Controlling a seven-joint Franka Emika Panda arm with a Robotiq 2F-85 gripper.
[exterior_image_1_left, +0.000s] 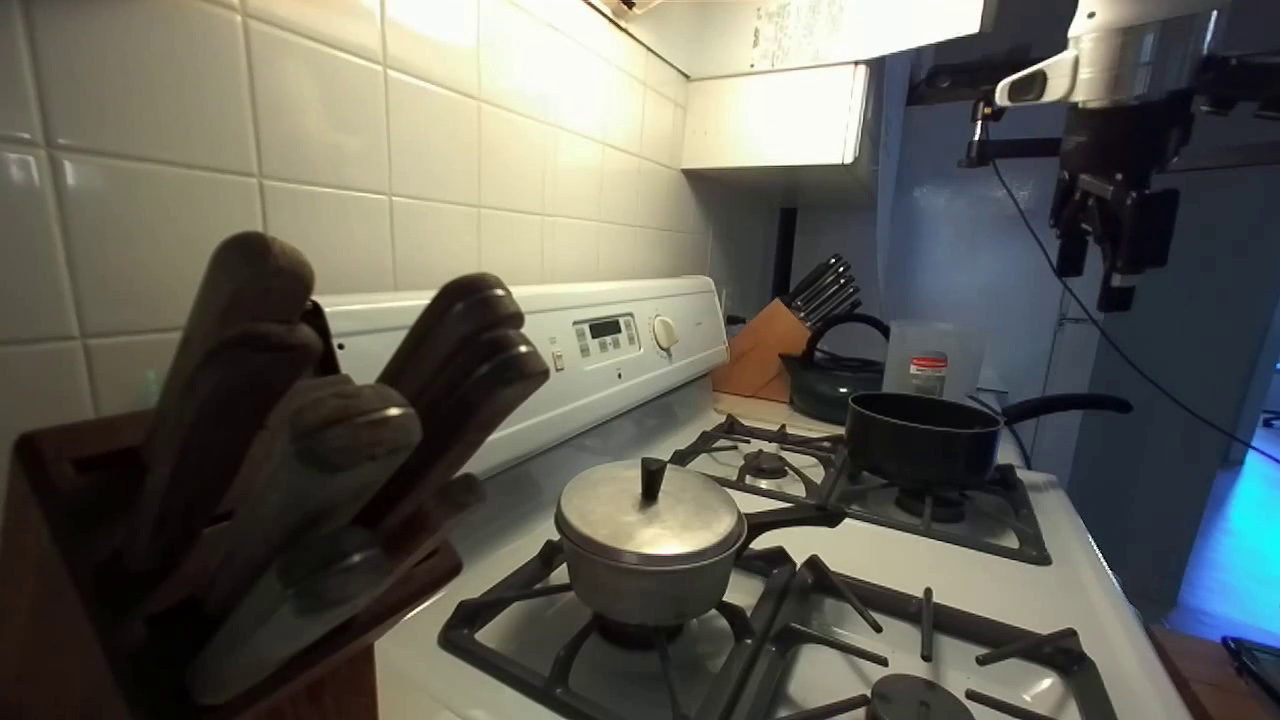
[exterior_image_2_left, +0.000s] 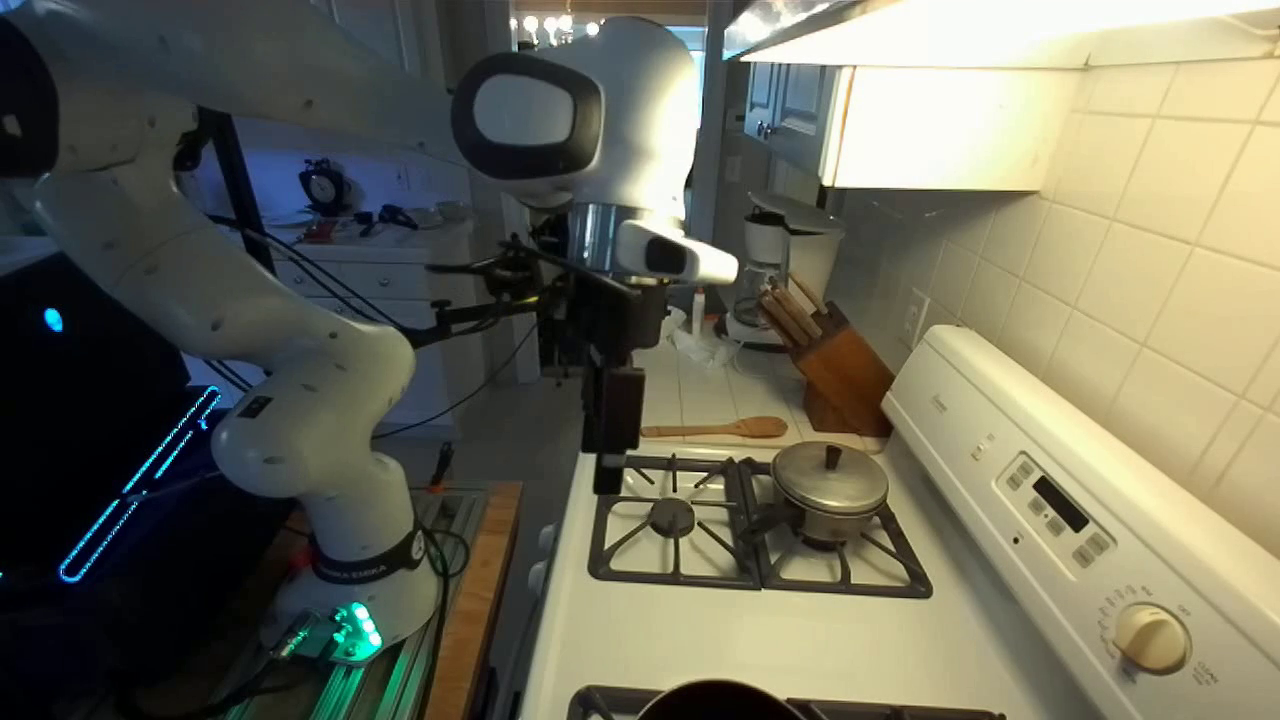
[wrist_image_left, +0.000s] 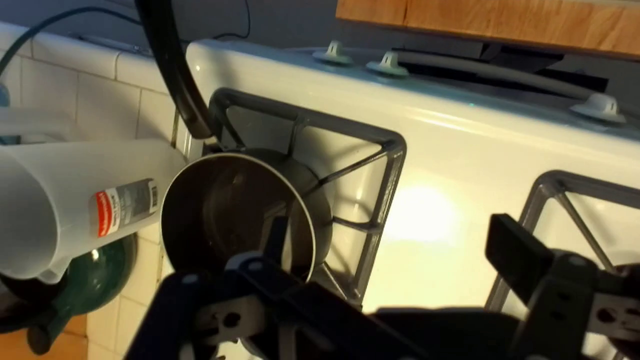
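Observation:
High over the stove, my gripper (exterior_image_1_left: 1096, 274) hangs pointing down, well above the pans. Its two fingers stand wide apart in the wrist view, open, and the saucepan's edge, a burner grate and white stovetop show in the gap (wrist_image_left: 390, 240). A black saucepan (exterior_image_1_left: 918, 442) without a lid rests on the far burner nearer the stove's front, its long handle pointing away; seen from the wrist it is empty (wrist_image_left: 225, 210). On a rear burner at the other end sits a silver pot (exterior_image_1_left: 649, 576) with its lid (exterior_image_1_left: 672, 510) on. From the second exterior view the gripper (exterior_image_2_left: 611, 470) appears side-on.
A clear plastic pitcher (wrist_image_left: 120, 198), a dark green kettle (wrist_image_left: 102, 273) and a knife block (exterior_image_1_left: 762, 348) stand beyond the saucepan. Another knife block (exterior_image_2_left: 846, 372) and a wooden spoon (exterior_image_2_left: 756, 427) occupy the opposite counter. The front burner beside the silver pot is clear.

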